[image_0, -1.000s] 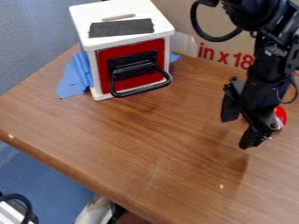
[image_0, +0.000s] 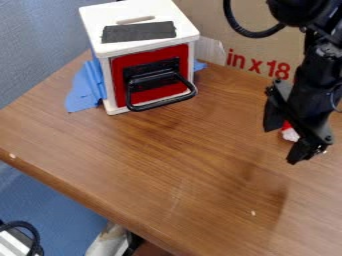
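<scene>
My black gripper (image_0: 297, 135) is at the right, pointing down over the wooden table (image_0: 160, 180). A red and white object (image_0: 289, 133) sits behind it, mostly hidden by it. Whether the fingers hold it I cannot tell. A white toy oven (image_0: 96, 22) with a red front, a dark door handle and a dark panel on top stands at the back left on a blue cloth (image_0: 83, 88).
A cardboard box (image_0: 241, 45) stands behind the table at the back. The middle and front of the table are clear. Cables and clutter lie beyond the table's lower-left edge.
My gripper has moved back, away from the front of the table, and slightly right over the red and white object, now covering more of it.
</scene>
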